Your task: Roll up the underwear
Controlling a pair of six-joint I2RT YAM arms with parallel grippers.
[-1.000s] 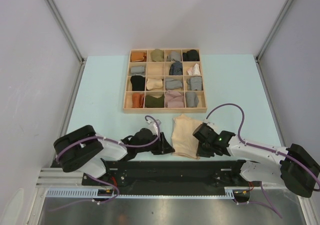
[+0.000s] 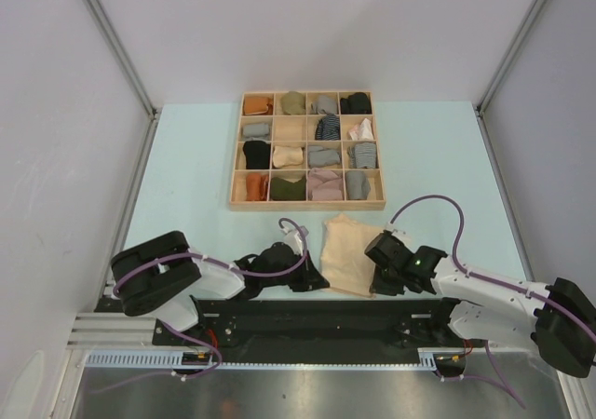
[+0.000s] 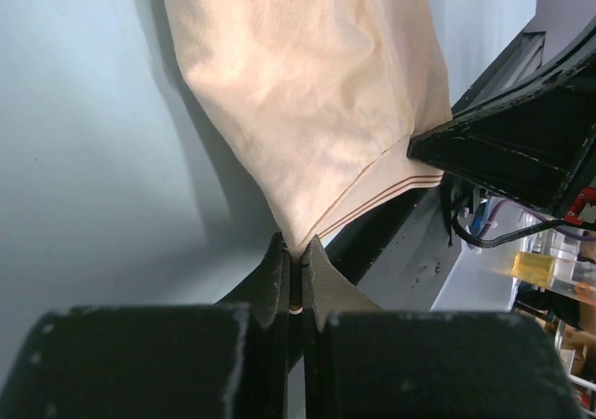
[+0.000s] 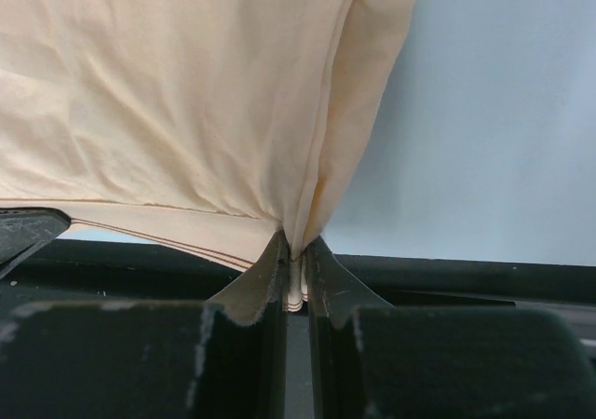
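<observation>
Cream underwear (image 2: 348, 251) lies spread on the pale table at the front edge, its banded hem toward me. My left gripper is shut on the near left corner of that hem, pinched between the fingertips. My right gripper is shut on the near right corner, where a folded side runs up the fabric in the right wrist view. In the top view both arms meet the garment at its lower corners, the right one partly covering it.
A wooden divider box (image 2: 307, 205) with rolled garments in its compartments stands behind the underwear. The table (image 2: 186, 177) is clear to the left and right of the box. The dark front edge runs just below both grippers.
The right arm has shifted slightly to the right along with the garment's corner. The left gripper has moved a little rightward, onto the underwear's left corner.
</observation>
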